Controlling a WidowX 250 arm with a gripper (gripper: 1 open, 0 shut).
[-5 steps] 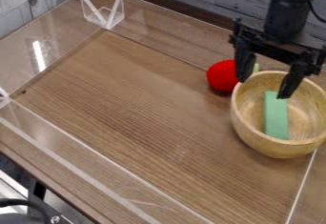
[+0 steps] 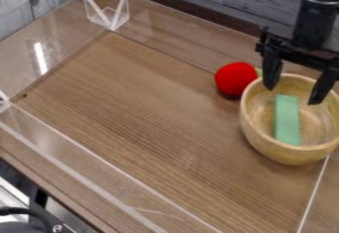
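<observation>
My gripper (image 2: 291, 70) stands open above a tan bowl (image 2: 249, 128) at the right of the camera view, its dark fingers reaching over the back of the bowl. Inside the bowl lies a long pale green object (image 2: 286, 119). A red round object (image 2: 233, 78) sits on the wooden table just to the left of the bowl, behind it.
A small clear V-shaped plastic stand (image 2: 103, 11) stands at the upper left of the table (image 2: 119, 128). The left and middle of the table are clear. The table's edges show at the lower left and at the right.
My gripper has moved to the right over the bowl, away from the red object. The bowl and the things on the table look unmoved.
</observation>
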